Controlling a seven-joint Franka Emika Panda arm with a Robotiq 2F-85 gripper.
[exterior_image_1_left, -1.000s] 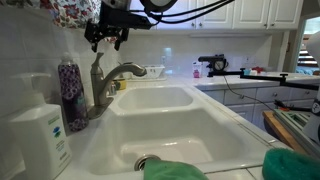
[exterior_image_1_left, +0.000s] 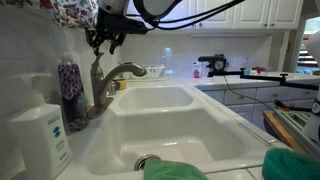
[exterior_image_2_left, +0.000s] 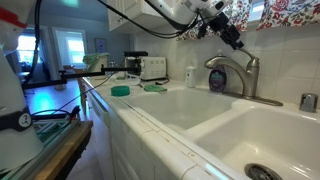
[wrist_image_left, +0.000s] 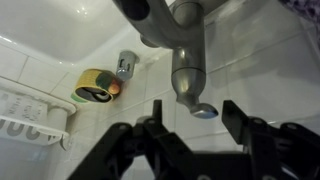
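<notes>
My gripper (exterior_image_1_left: 105, 47) hangs fingers down above the metal faucet (exterior_image_1_left: 103, 88) at the sink's left side. In the wrist view a gap shows between the dark fingers of the gripper, with the upright faucet handle (wrist_image_left: 189, 75) reaching into line with that gap. The handle's rounded tip lies between the two fingers in that view; contact cannot be made out. From the other side, the gripper (exterior_image_2_left: 233, 36) is seen over the faucet (exterior_image_2_left: 245, 72).
A white double sink (exterior_image_1_left: 180, 133) fills the counter. Beside the faucet stand a patterned bottle (exterior_image_1_left: 72, 95) and a white soap dispenser (exterior_image_1_left: 42, 133). A green cloth (exterior_image_1_left: 172, 171) lies on the front edge. In the wrist view, a yellow-rimmed can (wrist_image_left: 97, 84) stands apart from the gripper.
The gripper has come down slightly over the faucet, and its fingers look a little closer together. The sink and the things around it have stayed put.
</notes>
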